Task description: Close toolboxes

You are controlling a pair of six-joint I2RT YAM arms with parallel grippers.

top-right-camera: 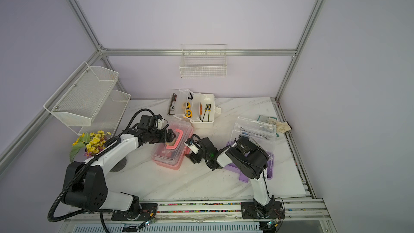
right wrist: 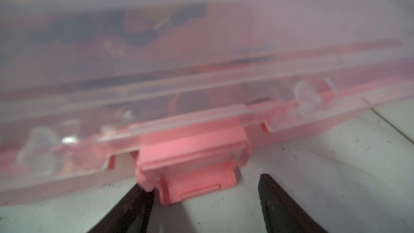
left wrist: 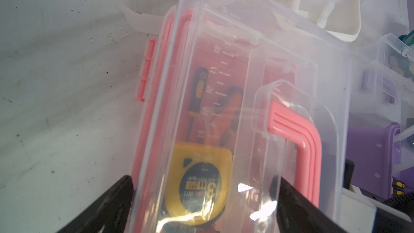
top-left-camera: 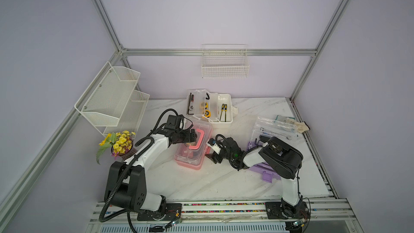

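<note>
The pink toolbox (top-left-camera: 185, 155) with its clear lid sits in the middle, a tape measure (left wrist: 196, 189) and tools visible through the lid. My left gripper (top-left-camera: 191, 136) is over the lid by the pink handle (left wrist: 304, 142), fingers apart. My right gripper is low at the toolbox's right side, its open fingers either side of the pink latch (right wrist: 194, 159). A white toolbox (top-left-camera: 224, 118) at the back stands with its lid raised or folded back. The purple toolbox (top-left-camera: 267, 170) on the right lies open, partly hidden by my right arm.
A flower pot (top-left-camera: 123, 148) and wire shelves (top-left-camera: 112, 95) are on the left. A wire basket (top-left-camera: 225, 60) hangs on the back wall. A cloth item (top-left-camera: 301, 126) lies at the back right. The front middle table is clear.
</note>
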